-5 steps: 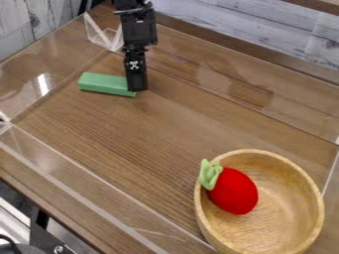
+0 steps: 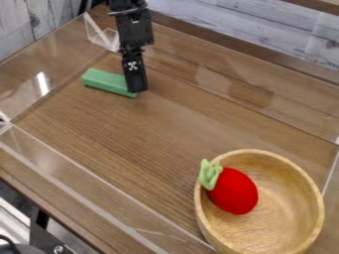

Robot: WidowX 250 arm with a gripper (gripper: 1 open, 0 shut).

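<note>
My dark gripper (image 2: 134,79) reaches down from the top of the view to the right end of a green block (image 2: 107,82) lying on the wooden table (image 2: 159,149). Its fingertips are small and dark against the block, and I cannot tell whether they are closed on it.
A wooden bowl (image 2: 291,213) at the bottom right holds a red strawberry-like object (image 2: 233,193) with a green top. The middle and upper right of the table are clear. The table's edge runs along the upper right and the left.
The green block has shifted very slightly to the right and turned a little, and the gripper at its end has moved slightly.
</note>
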